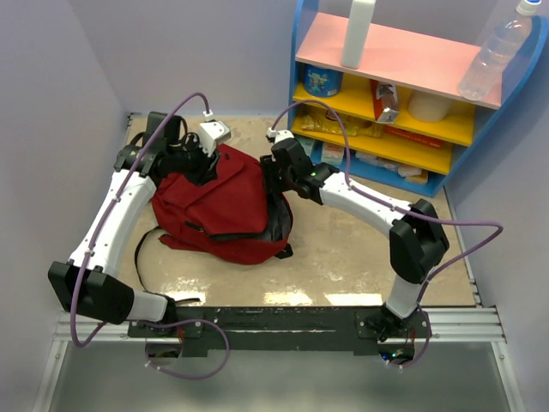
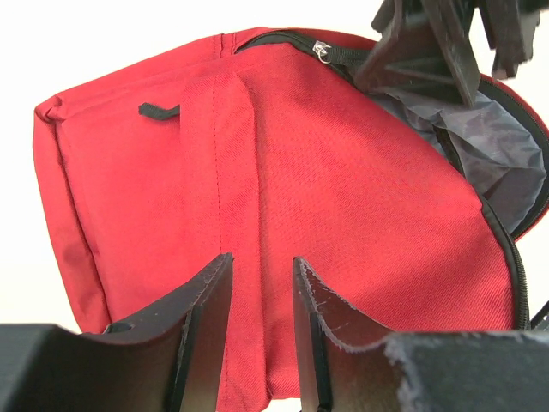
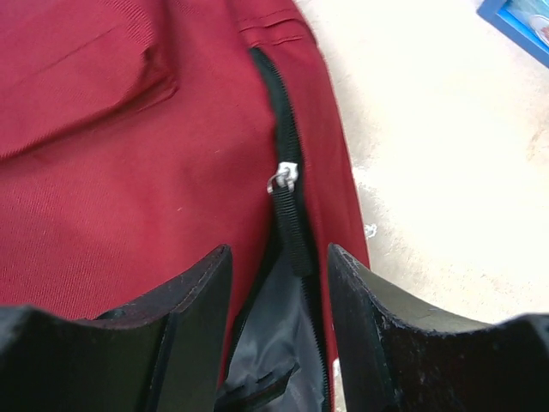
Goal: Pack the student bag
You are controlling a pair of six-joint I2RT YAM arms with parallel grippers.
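Note:
The red backpack lies on the table with its zipped main opening along the right side, dark lining showing. My left gripper hovers over the bag's front; its fingers stand close together, and whether anything is between them I cannot tell. My right gripper is over the zipper edge, fingers apart, with the zipper pull and its dark tab just beyond the fingertips. The right gripper also appears at the top of the left wrist view near the zipper.
A blue shelf unit with yellow shelves holding packets, boxes and bottles stands at the back right. Bare table lies right of the bag. Walls border both sides.

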